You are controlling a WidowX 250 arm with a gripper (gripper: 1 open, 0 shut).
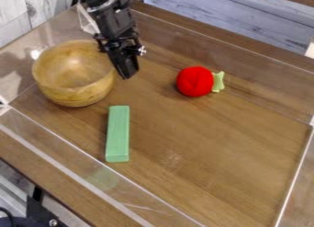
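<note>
My gripper (125,63) is at the upper left, low over the table at the back-right rim of a tan wooden bowl (72,84); it looks shut, with nothing visible between its fingers. The bowl appears empty. In front of it lies a flat pale-green bar (117,133). To the right of the gripper sits a round red object (194,82), with a small light-green piece (218,82) at its right side.
The wooden table (221,166) is clear across the front right and along the back. A pale plank wall (241,22) stands behind it. Clear edging runs along the table's left and right sides.
</note>
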